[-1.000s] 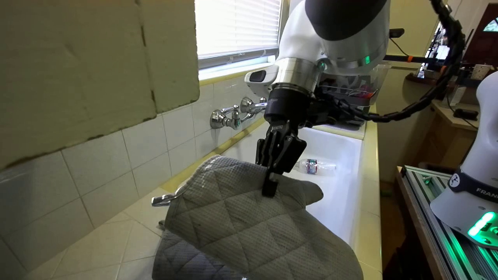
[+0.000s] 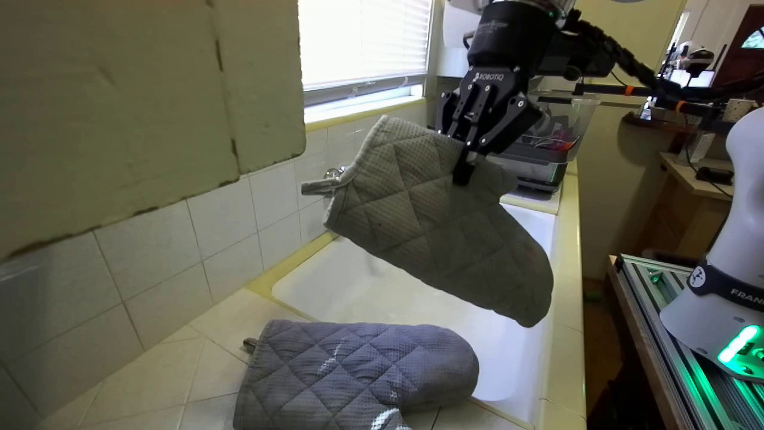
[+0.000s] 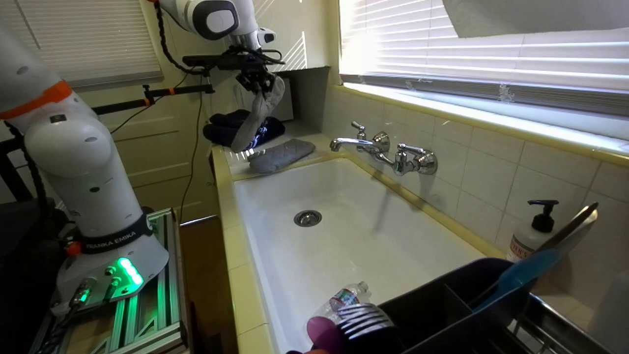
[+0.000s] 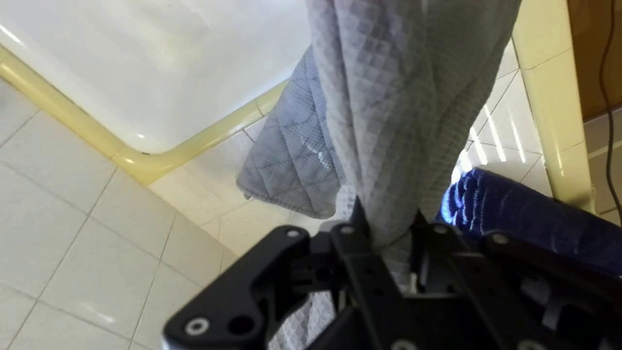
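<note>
A grey quilted oven mitt (image 2: 437, 215) hangs in the air, pinched near its upper edge by my gripper (image 2: 465, 168), which is shut on it. In the wrist view the held mitt (image 4: 408, 105) runs up from between the fingers and blocks much of the scene. A second grey mitt (image 2: 351, 372) lies flat on the tiled counter below, apart from the held one. Exterior view 2 shows my gripper (image 3: 259, 85) with the mitt (image 3: 253, 121) dangling above the far counter, and the other mitt (image 3: 281, 156) beside the sink's far end.
The white sink (image 3: 354, 224) has a wall faucet (image 3: 354, 143) along one side and a plastic bottle (image 3: 345, 298) at its near end. A dark blue cloth item (image 4: 525, 221) lies on the counter. A black utensil caddy (image 3: 436, 312) stands nearest exterior view 2.
My gripper has risen with the mitt and moved away from exterior view 1. The lying mitt, largely covered before, is now exposed on the counter.
</note>
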